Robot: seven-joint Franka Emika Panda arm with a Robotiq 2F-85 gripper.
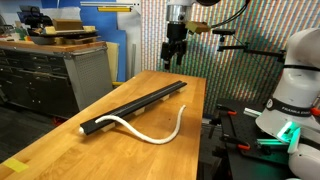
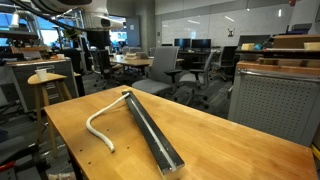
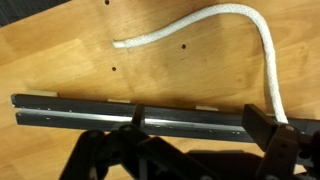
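A white rope [image 1: 154,137] lies curved on the wooden table, beside a long black channel [image 1: 137,106] with a silver strip along it. In the wrist view one end of the rope [image 3: 270,70] reaches the channel's edge near the right finger. The other end lies free on the wood, apart from the channel [image 3: 75,112]. My gripper [image 1: 174,62] hangs in the air above the table's far part. Its fingers stand wide apart in the wrist view, with nothing held between them. Exterior view 2 shows the rope [image 2: 91,122] left of the channel [image 2: 152,132].
The table [image 2: 230,140] is clear on the other side of the channel. A wooden stool [image 2: 50,90] stands beyond the table's edge. Grey cabinets [image 1: 50,80] line the back, and my own white arm [image 1: 293,85] stands at the right.
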